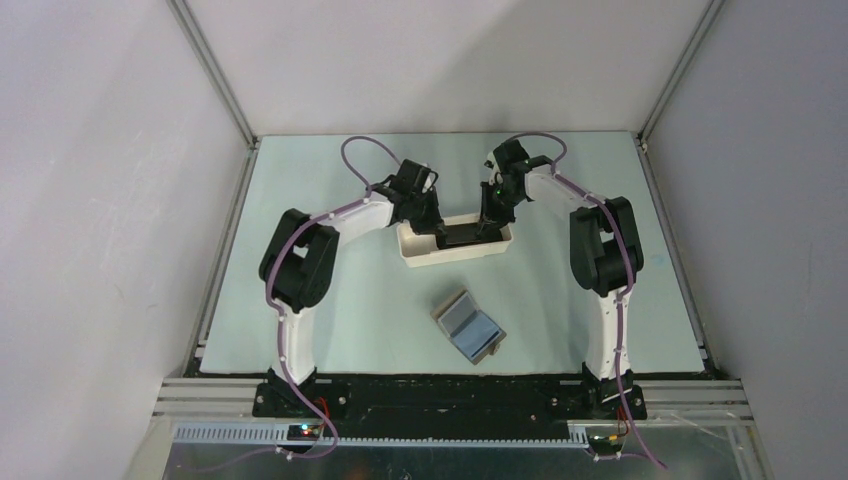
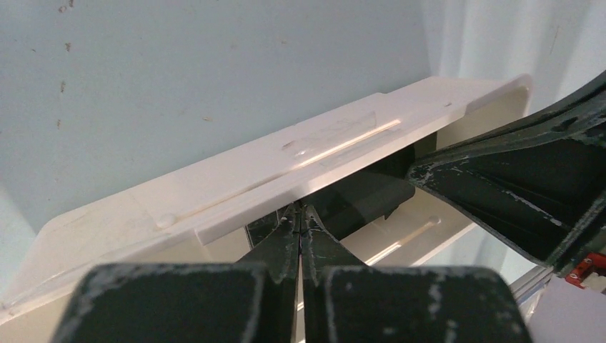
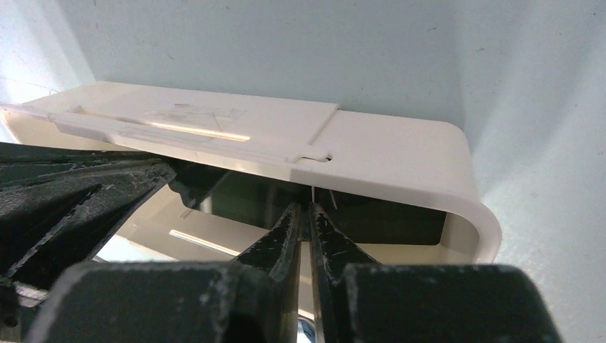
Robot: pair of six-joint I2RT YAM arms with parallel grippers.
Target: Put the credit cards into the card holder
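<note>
Dark cards [image 1: 466, 234] stand in a narrow cream bin [image 1: 455, 258] at the middle of the table. In the left wrist view, my left gripper is shut, its tips together with nothing between them, in front of the dark cards [image 2: 364, 196]. The right wrist view has my right gripper nearly closed, with a thin pale card edge [image 3: 313, 191] running between its tips. The dark card [image 3: 396, 221] beside it stays against the bin's back wall. An open grey card holder [image 1: 470, 326] lies in front of the bin.
The cream bin's rim [image 2: 286, 182] rises close behind both grippers. Both arms reach into the bin close to each other, and each wrist view shows the other gripper's dark finger at its side. The table [image 1: 350, 330] is clear around the holder.
</note>
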